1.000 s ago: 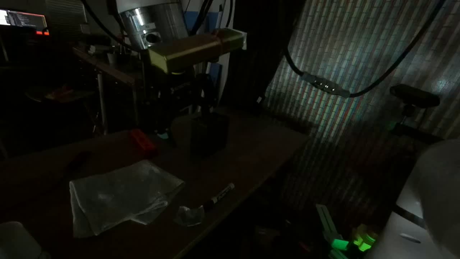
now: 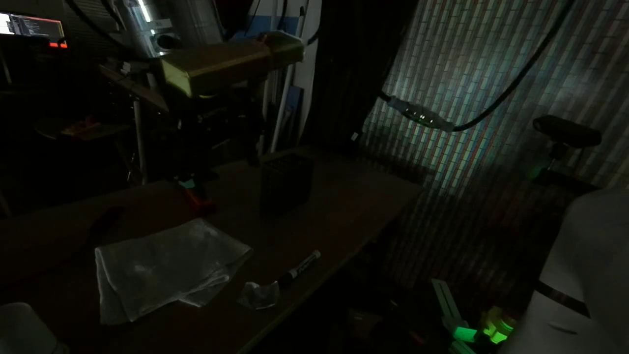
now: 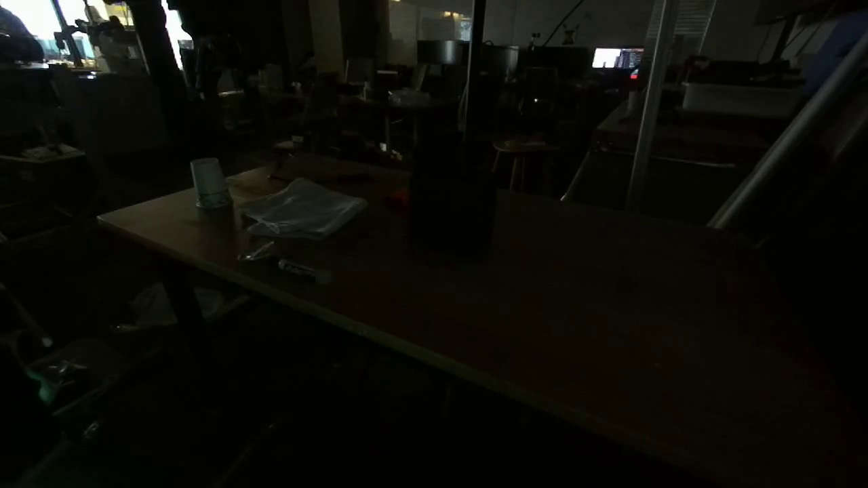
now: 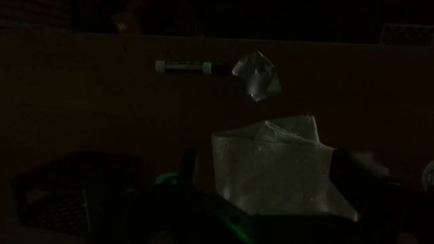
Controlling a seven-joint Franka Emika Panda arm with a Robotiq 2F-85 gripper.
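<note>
The room is very dark. In exterior view 1 my gripper (image 2: pixel 219 171) is over the far side of the table, above and behind the folded pale cloth (image 2: pixel 168 265). Its fingers stand wide apart with nothing visible between them. The wrist view shows the dark fingers (image 4: pixel 188 166) at either side of the cloth (image 4: pixel 276 175), which lies beyond and below. A marker (image 4: pixel 185 67) rests near the table edge, its dark end beside a crumpled shiny wrapper (image 4: pixel 258 75). The red object (image 2: pixel 199 200) sits just below the gripper, partly hidden.
A dark box-like holder (image 2: pixel 286 184) stands on the table right of the gripper. The pale cup (image 3: pixel 211 183) stands upside down near a table corner. Bare tabletop (image 3: pixel 569 301) stretches beyond the holder.
The arm and gripper have shifted left in exterior view 1, away from the dark holder and toward the red object. The cloth, marker and wrapper have not moved.
</note>
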